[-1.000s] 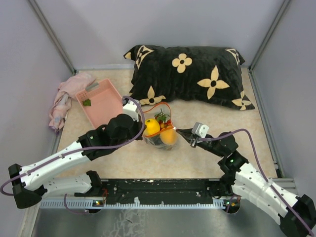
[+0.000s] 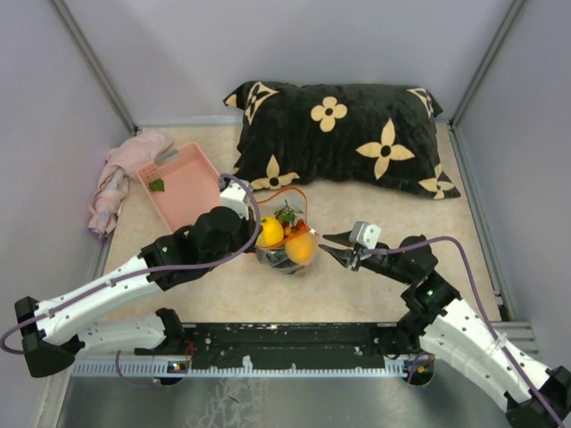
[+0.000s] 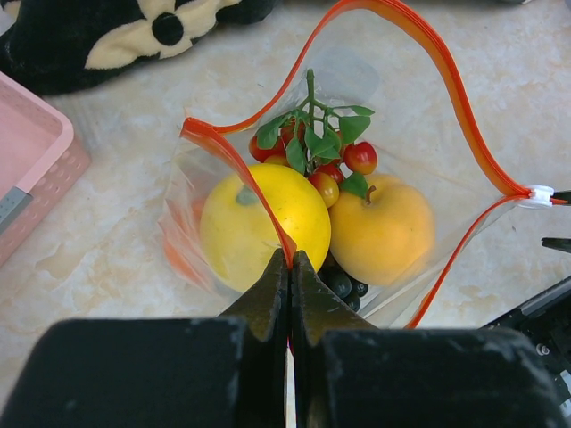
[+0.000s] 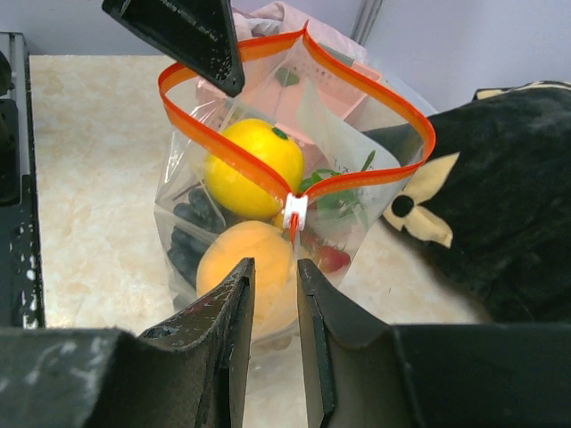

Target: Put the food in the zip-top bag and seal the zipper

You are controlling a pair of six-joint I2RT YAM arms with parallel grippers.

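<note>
The clear zip top bag (image 2: 282,250) holds a yellow fruit (image 3: 259,223), an orange fruit (image 3: 382,230), cherry tomatoes with leaves (image 3: 359,157) and dark oval items (image 4: 192,223). Its orange-rimmed mouth gapes, with the white slider (image 3: 538,197) at the right end. My left gripper is shut on the orange zipper edge. My right gripper stands open just right of the slider, its fingertips apart, below it in the right wrist view, with nothing clearly held.
A pink basket (image 2: 178,187) sits back left beside a pink cloth (image 2: 111,187). A black patterned pillow (image 2: 339,143) lies along the back. Bare table (image 2: 446,259) shows at the right.
My right gripper has drawn back from the slider toward the right and opened. The bag has shifted slightly; my left gripper has held still.
</note>
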